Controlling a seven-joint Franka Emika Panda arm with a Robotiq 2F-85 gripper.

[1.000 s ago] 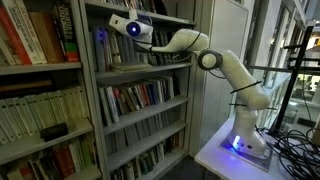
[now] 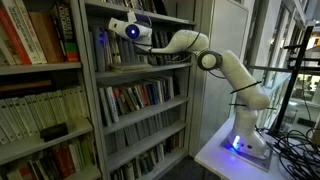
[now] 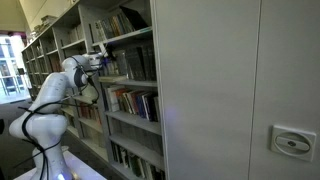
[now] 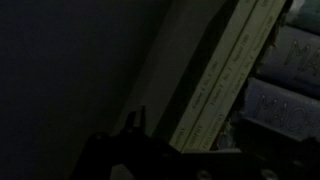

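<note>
My gripper (image 2: 113, 24) is up at the tall bookcase (image 2: 98, 110), in front of an upper shelf at its left end. Two slim cream books (image 4: 222, 80) stand side by side in the wrist view, tilted in that picture. To their right are thick grey books (image 4: 290, 105) with lettering on the spines. The dark fingers (image 4: 135, 122) show along the lower edge of the wrist view. They stand open, and no book is seen held between them. Deep shadow hides much of the fingers.
A shelf upright (image 4: 165, 65) runs close to the left of the cream books. Lower shelves hold rows of books (image 2: 140, 95). The arm's base stands on a white table (image 2: 225, 158). Open room lies between table and bookcase.
The hand at the upper shelf has shifted only slightly over the last second. The books and the arm's base look unchanged.
</note>
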